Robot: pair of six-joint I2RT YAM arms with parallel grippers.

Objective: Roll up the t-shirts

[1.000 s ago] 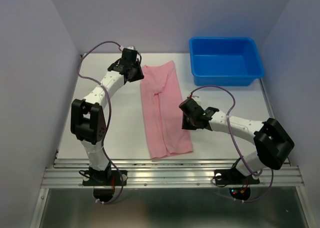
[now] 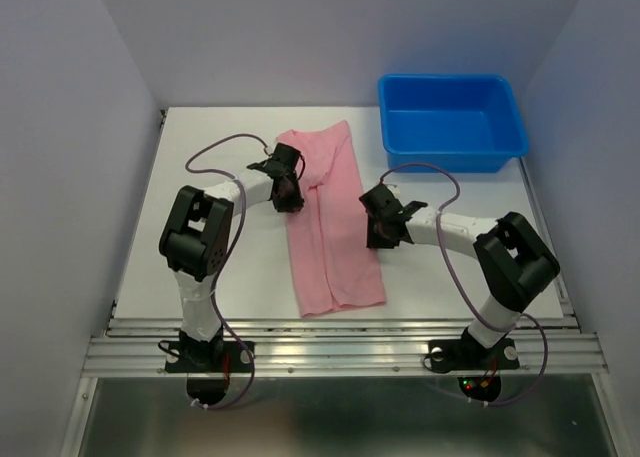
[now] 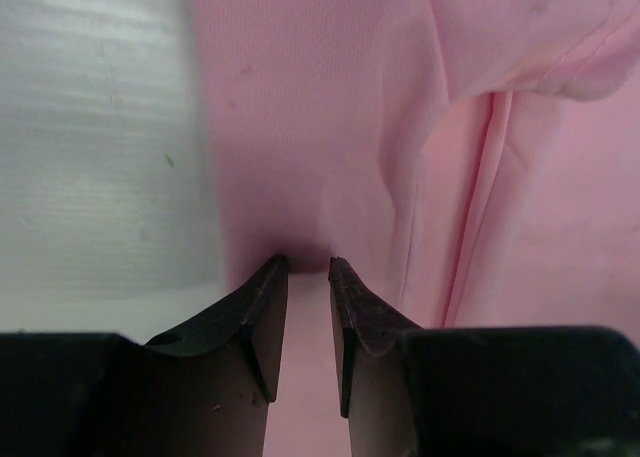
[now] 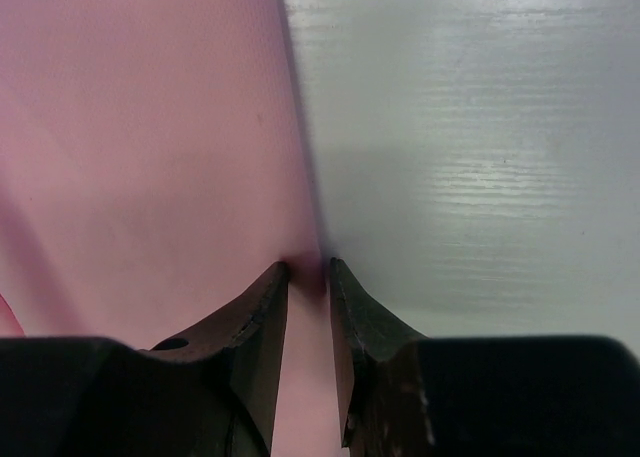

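Observation:
A pink t-shirt [image 2: 345,247] lies folded into a long strip down the middle of the white table, with a lengthwise fold line and a loose, bunched far end. At its left edge, about halfway up, my left gripper [image 2: 290,207] is shut on a pinch of cloth; in the left wrist view a small fold runs up between the fingertips. Lower down, on the right edge, is my right gripper [image 2: 379,243]. The shirt's edge comes between its nearly closed fingers in the right wrist view, but whether they grip it cannot be told.
An empty blue bin [image 2: 452,162] stands at the far right, close to the shirt's far end. Bare table [image 2: 240,287] lies on both sides of the strip. A metal rail [image 2: 330,345] runs along the near edge.
My left gripper came from the shirt's upper left corner down to its left edge, and its fingers are now on the cloth. The right gripper shifted slightly farther back and lower at the right edge.

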